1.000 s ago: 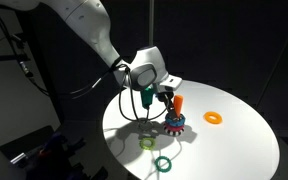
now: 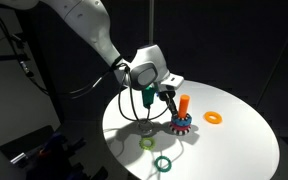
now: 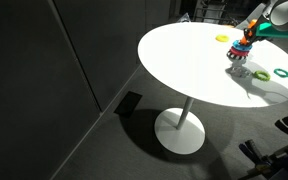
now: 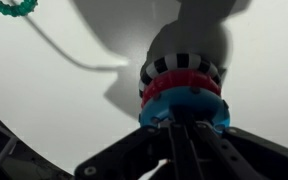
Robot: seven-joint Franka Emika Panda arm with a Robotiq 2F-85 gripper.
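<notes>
A ring stacker (image 2: 181,125) stands upright on the white round table, its orange post (image 2: 184,105) rising from the middle. In the wrist view its checkered base (image 4: 156,70), red ring (image 4: 179,79) and blue ring (image 4: 156,106) show, while the post is hidden behind the gripper. My gripper (image 2: 172,108) is shut right beside the post, on its left in exterior view 1, low over the blue ring. Nothing shows between its fingers; whether they touch the stacker I cannot tell.
Loose rings lie flat on the table (image 2: 234,150): an orange one (image 2: 213,117) to the right of the stacker, a light green one (image 2: 146,143) and a dark green one (image 2: 163,163) toward the front. The table's right side is otherwise clear.
The stacker and its post have shifted slightly to the right in exterior view 1 since one second ago. The arm has barely moved, and the loose rings lie unchanged.
</notes>
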